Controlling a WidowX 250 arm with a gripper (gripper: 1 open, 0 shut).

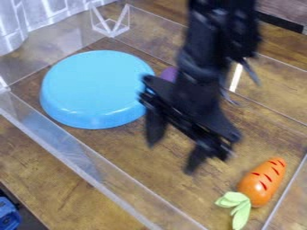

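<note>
A black gripper (180,133), blurred, hangs over the middle of the wooden tray floor, between the blue round lid (90,85) and the orange carrot (261,180) with pale green leaves at the lower right. Whether it holds anything cannot be made out. A purple object (171,74) is mostly hidden behind the arm.
Clear plastic walls (84,171) border the work area. A blue item (6,214) lies outside at the lower left. Bare wood is free at the bottom middle.
</note>
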